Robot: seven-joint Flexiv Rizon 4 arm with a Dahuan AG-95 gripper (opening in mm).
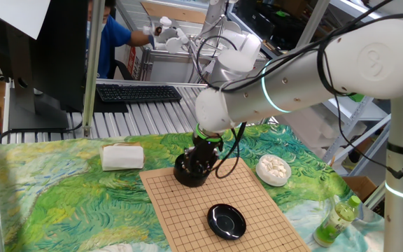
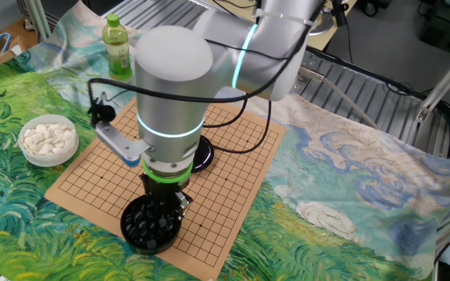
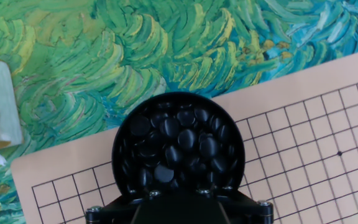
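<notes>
A round black bowl point(image 3: 120, 155) full of glossy black go stones point(image 3: 179, 142) rests on one edge of the wooden go board point(image 3: 316, 143). Over this bowl, pointing down, is my gripper point(image 1: 194, 168), its lower end at or inside the rim. From exterior view 2, the gripper point(image 2: 162, 201) covers part of the bowl's far side, with stones point(image 2: 148, 222) showing in front. The wrist view has the gripper's dark body along the bottom edge; its fingertips blend into the black bowl, so their spacing and anything between them are hidden.
On the board lies a black lid or shallow dish point(image 1: 227, 221). A white bowl of white stones point(image 1: 273, 170) stands beside the board, a green bottle point(image 1: 336, 221) further off. A white packet point(image 1: 122, 157) lies on the painted cloth. The board's grid is otherwise bare.
</notes>
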